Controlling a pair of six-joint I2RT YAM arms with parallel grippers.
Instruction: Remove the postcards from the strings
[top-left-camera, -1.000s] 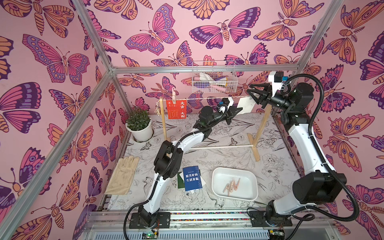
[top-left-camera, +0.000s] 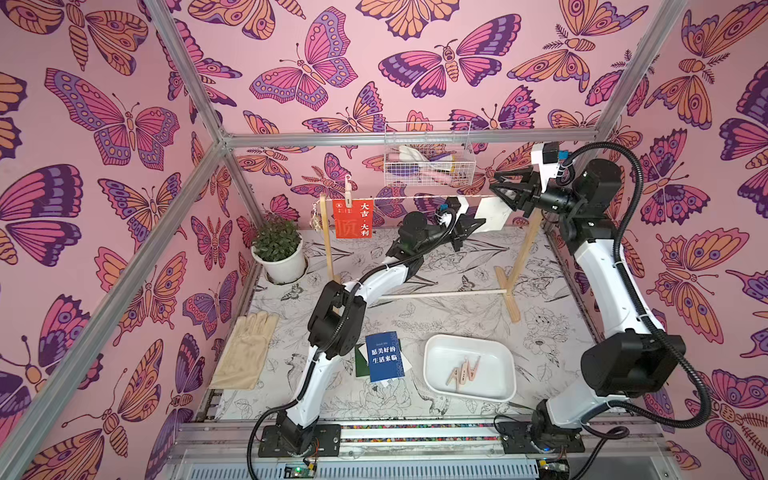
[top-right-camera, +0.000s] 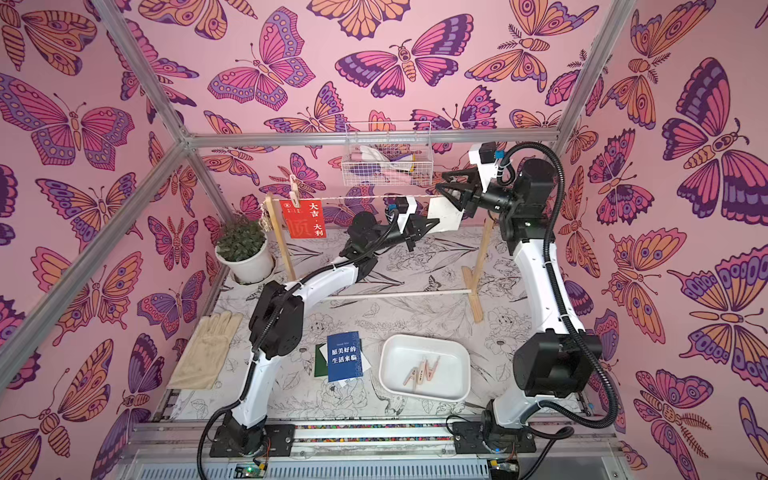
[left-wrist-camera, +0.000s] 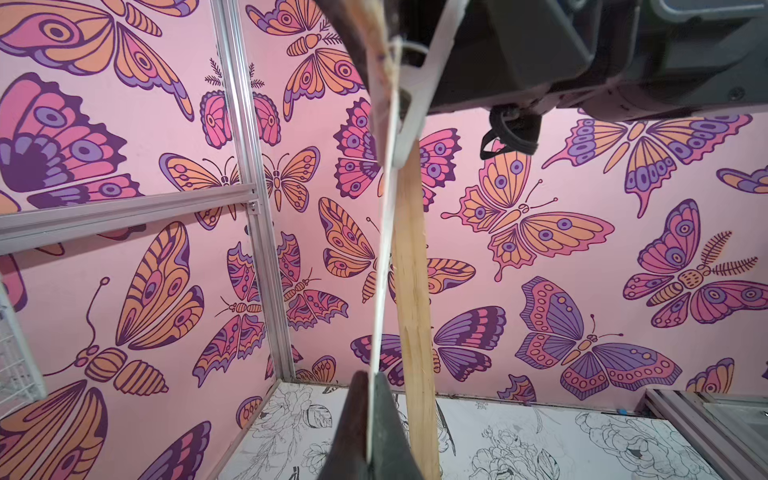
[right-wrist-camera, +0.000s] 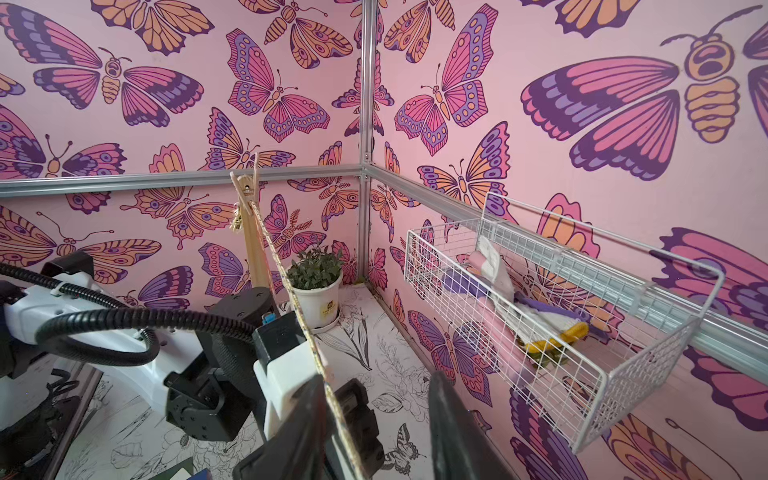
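A white postcard (top-left-camera: 493, 216) hangs at the string's right part. My left gripper (top-left-camera: 475, 225) is shut on the card's lower left edge; in the left wrist view the card (left-wrist-camera: 385, 264) is edge-on, rising from between the fingers. At the card's top my right gripper (top-left-camera: 495, 185) is part open, and the right wrist view shows nothing clasped between its fingers. The string (right-wrist-camera: 308, 324) crosses close to one of them. A pale part (left-wrist-camera: 416, 108), perhaps a clip, shows at the card's top. A red postcard (top-left-camera: 353, 219) hangs at the left under a clothespin (top-left-camera: 348, 193).
Several postcards lie under the blue one (top-left-camera: 385, 357) on the table. The white tray (top-left-camera: 430, 364) beside them holds clothespins (top-left-camera: 464, 373). Wooden posts (top-left-camera: 525, 249) carry the string. A wire basket (top-left-camera: 429, 173), a potted plant (top-left-camera: 278, 248) and gloves (top-left-camera: 245, 352) stand around.
My right gripper has shifted slightly left and down at the top of the white postcard. The left arm and the red postcard look unmoved.
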